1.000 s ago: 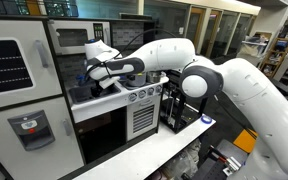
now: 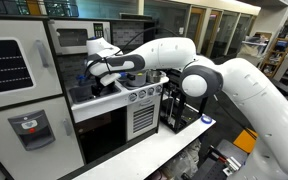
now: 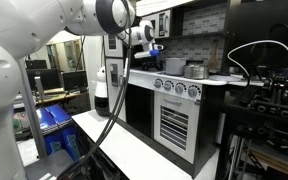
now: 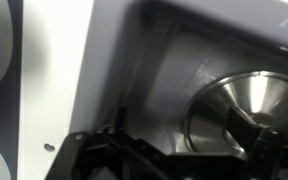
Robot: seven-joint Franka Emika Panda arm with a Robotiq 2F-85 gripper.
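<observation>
In the wrist view a shiny round metal dish or lid [image 4: 254, 92] lies in the grey sink basin [image 4: 169, 70]. My gripper is open above the basin, its dark fingers [image 4: 246, 130] spread apart with nothing held between them. The right finger overlaps the metal piece in this view; whether they touch cannot be told. From the first exterior side, the arm reaches over the counter to the sink [image 2: 82, 94] at the left, and the basin's contents are largely hidden there.
Right of the sink, a silver pot [image 3: 196, 70] stands on the stove top, with a lighter pot [image 3: 174, 66] beside it. The knobbed oven front [image 3: 174, 120] is below. A white lower surface [image 2: 149, 155] in front looks mostly clear.
The wrist has shifted very slightly over the sink area. Nothing else visibly differs.
</observation>
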